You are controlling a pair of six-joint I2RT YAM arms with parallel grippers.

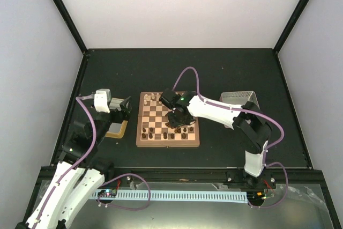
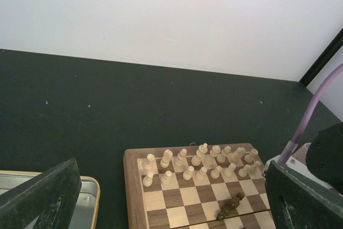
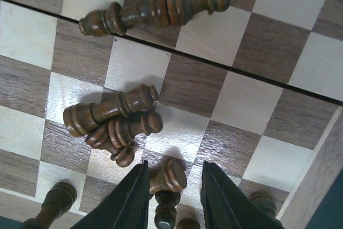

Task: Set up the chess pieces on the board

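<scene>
The chessboard [image 1: 141,132] has light pieces in rows at its far side, seen standing in the left wrist view [image 2: 150,181]. Dark pieces fill the near side; in the right wrist view several lie on their sides, including a long one [image 3: 155,12] and a cluster [image 3: 96,113]. My right gripper is low over the board, its fingers part open, with a tipped dark piece just beyond and between the tips. Whether it touches is unclear. My left gripper [image 1: 124,105] hangs left of the board, open and empty.
A metal tray with a yellow rim [image 1: 117,132] sits left of the board, partly under the left arm. A white basket [image 1: 238,96] stands to the right. The dark table behind the board is clear.
</scene>
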